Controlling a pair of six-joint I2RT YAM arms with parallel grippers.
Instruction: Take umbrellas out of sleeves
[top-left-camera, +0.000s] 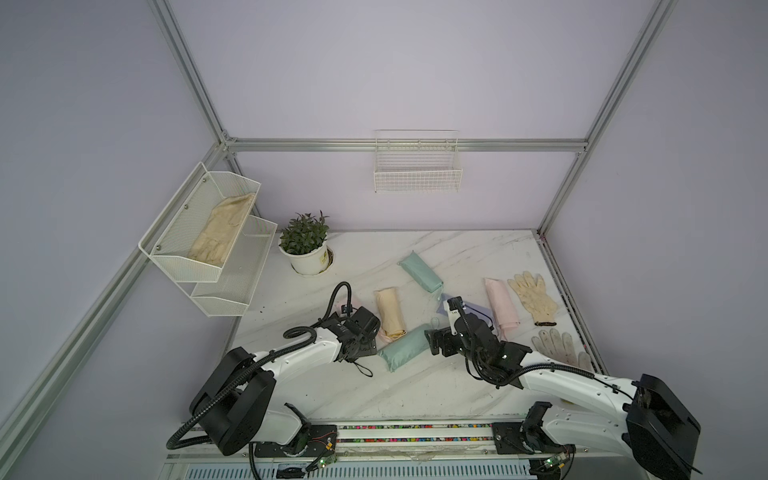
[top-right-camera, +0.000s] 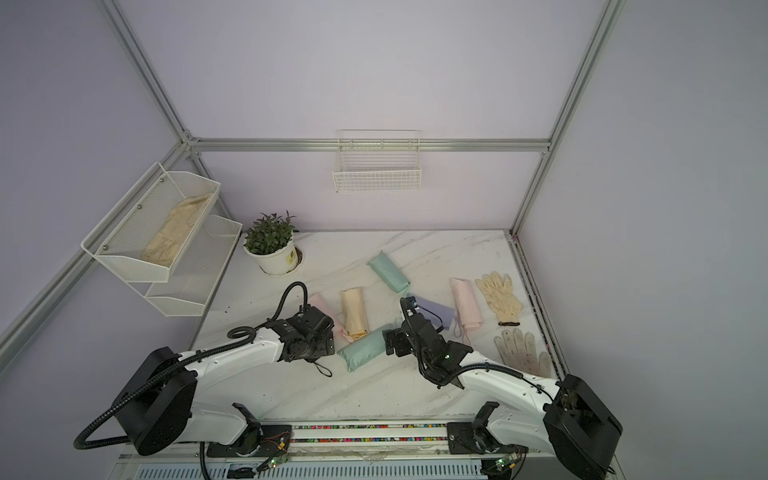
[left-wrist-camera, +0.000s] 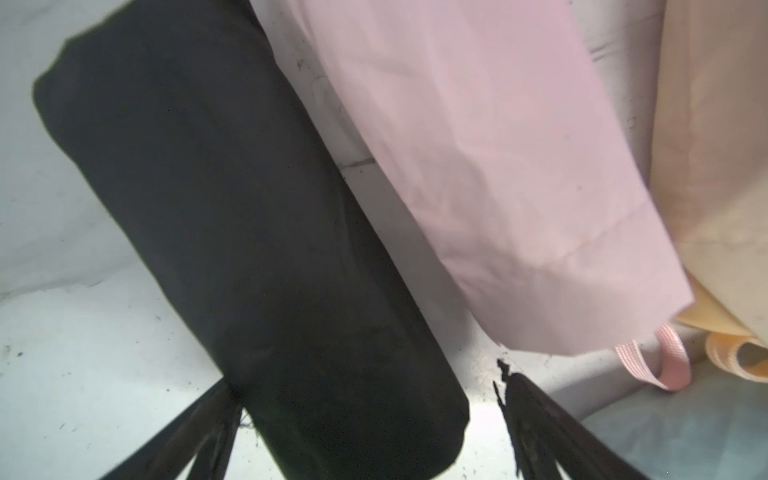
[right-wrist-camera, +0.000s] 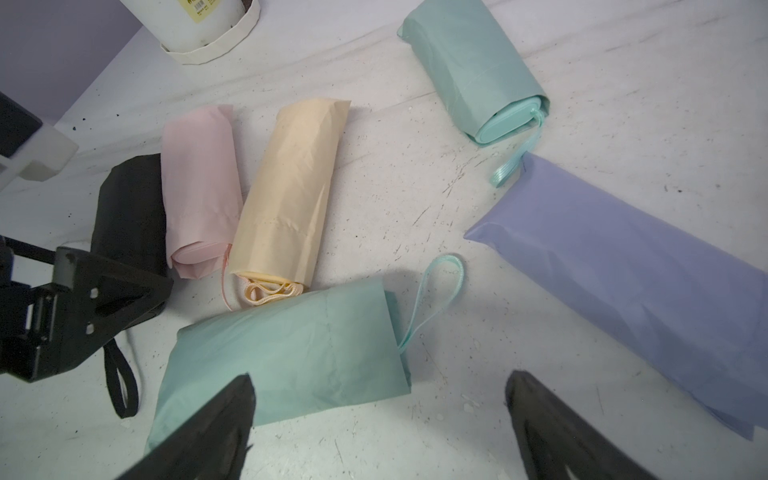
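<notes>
Several sleeved umbrellas lie on the table. In the left wrist view the black umbrella (left-wrist-camera: 264, 240) runs between the parted fingers of my open left gripper. Its strap (right-wrist-camera: 120, 380) shows in the right wrist view. Close beside it is a pink umbrella (left-wrist-camera: 496, 160), then a beige one (right-wrist-camera: 288, 192). A green umbrella (right-wrist-camera: 288, 352) lies across in front of them, strap loop out at its right end. Over that end my right gripper stands open, holding nothing. Farther back are another green umbrella (right-wrist-camera: 472, 64) and a purple one (right-wrist-camera: 640, 288).
On the right lie another pink umbrella (top-right-camera: 465, 302) and two work gloves, one (top-right-camera: 500, 297) behind the other (top-right-camera: 521, 352). A potted plant (top-left-camera: 305, 244) stands at the back left, below wall baskets. The table's front strip is clear.
</notes>
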